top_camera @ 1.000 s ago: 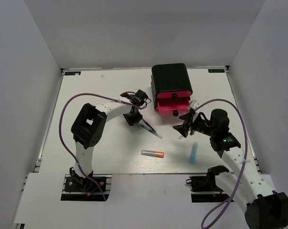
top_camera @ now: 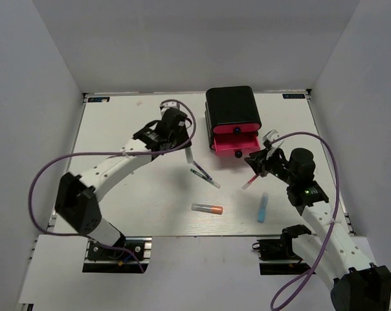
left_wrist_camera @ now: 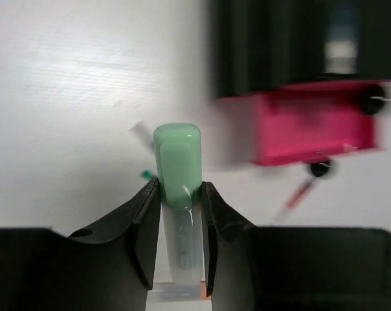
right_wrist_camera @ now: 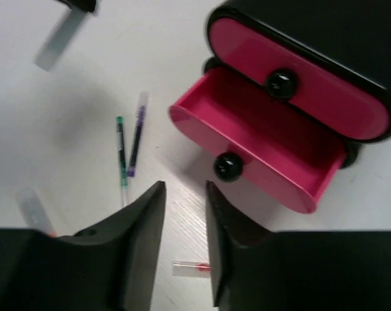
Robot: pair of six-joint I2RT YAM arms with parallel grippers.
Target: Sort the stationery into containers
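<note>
My left gripper is shut on a green-capped translucent marker (left_wrist_camera: 178, 155), lifted left of the black three-drawer box (top_camera: 231, 103). The box's lower pink drawer (right_wrist_camera: 260, 129) is open and looks empty from the right wrist view. My right gripper stands part open in front of the drawer, nothing between its fingers. A purple pen (right_wrist_camera: 137, 136) and a green pen (right_wrist_camera: 122, 152) lie left of the drawer. A red pen (top_camera: 250, 181) lies below my right gripper, an orange-and-grey marker (top_camera: 207, 208) near the front, and a blue item (top_camera: 262, 207) at front right.
The white table (top_camera: 118, 116) is clear at the back left and in the left foreground. Grey walls border both sides. Purple cables hang along both arms.
My left arm has risen with the marker in its gripper, blurred by motion in the top view. My right gripper has moved slightly right, uncovering more of the red pen.
</note>
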